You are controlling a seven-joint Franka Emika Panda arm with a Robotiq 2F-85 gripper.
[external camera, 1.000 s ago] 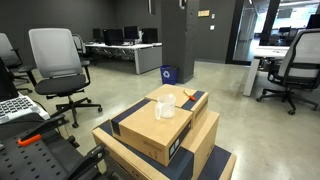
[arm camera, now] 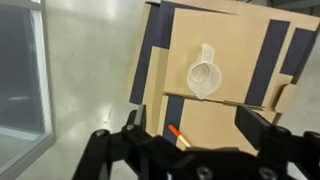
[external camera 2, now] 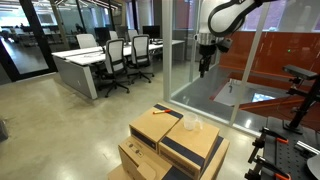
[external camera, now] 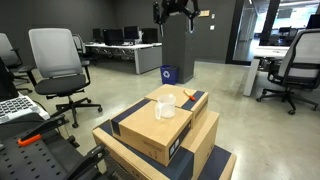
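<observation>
A whitish, translucent cup [external camera: 165, 105] stands on the top cardboard box [external camera: 158, 127]. From above, in the wrist view, the cup [arm camera: 204, 76] shows a round mouth and a narrow part, perhaps a handle, pointing to the top of the frame. An orange marker [arm camera: 177, 134] lies on the adjoining box, apart from the cup. My gripper [external camera: 176, 27] is high above the boxes, its fingers spread wide. Nothing sits between the fingers in the wrist view, where the gripper appears below the cup.
Stacked boxes with dark tape form an uneven, stepped surface. A dark table [external camera: 45, 155] with an orange-handled tool [external camera: 30, 140] stands at the near left. Office chairs [external camera: 60, 62] are farther back. Open floor [external camera 2: 80, 130] surrounds the stack.
In exterior view 1, my gripper has come down from the top edge and now shows more fully. The cup, marker and boxes stay where they were.
</observation>
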